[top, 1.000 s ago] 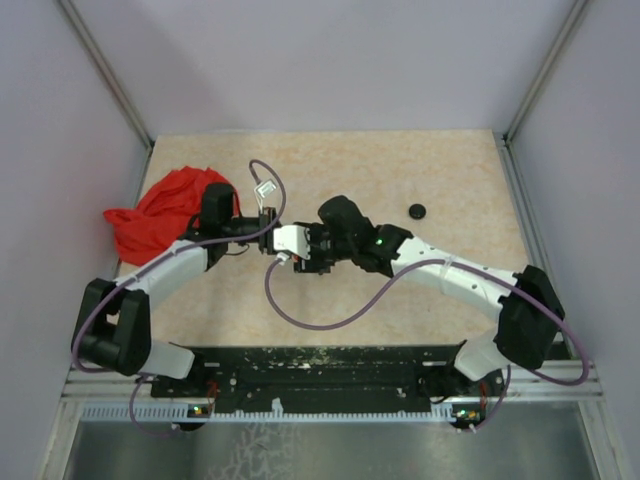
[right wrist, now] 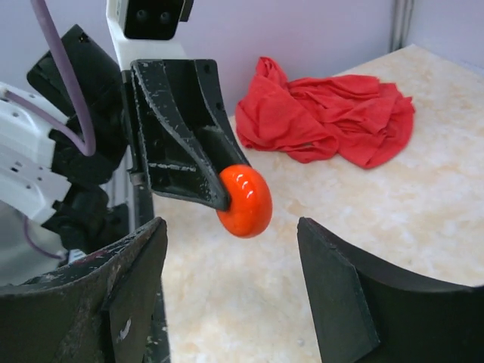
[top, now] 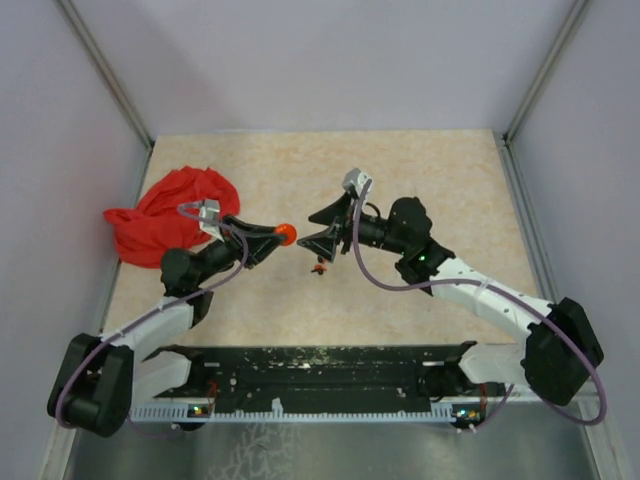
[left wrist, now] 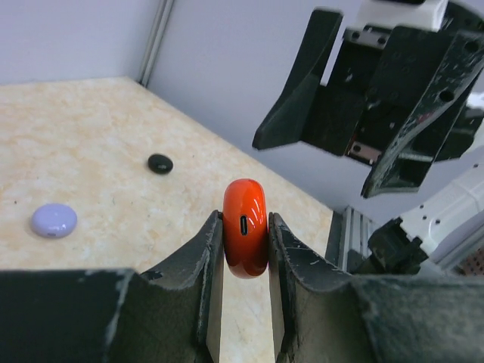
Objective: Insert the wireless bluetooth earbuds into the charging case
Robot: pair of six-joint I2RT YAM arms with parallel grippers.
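Note:
My left gripper (top: 277, 238) is shut on an orange-red egg-shaped object, held between its fingertips and also seen in the right wrist view, where the left gripper faces me. My right gripper (top: 312, 229) stands part open just right of it, its fingers (right wrist: 336, 295) spread with nothing between them. A lilac oval object (left wrist: 53, 219) and a small black oval object (left wrist: 159, 162) lie on the table in the left wrist view. A small reddish item (top: 319, 268) lies below the grippers in the top view, too small to tell.
A crumpled red cloth (top: 170, 210) lies at the table's left. The back and right of the pale tabletop (top: 290, 165) are largely clear. Walls border the table on the sides and back.
The grippers, close together a second ago, are now apart: the left arm has moved toward the front, the right has turned and raised its wrist. The orange-red object now shows in the left gripper.

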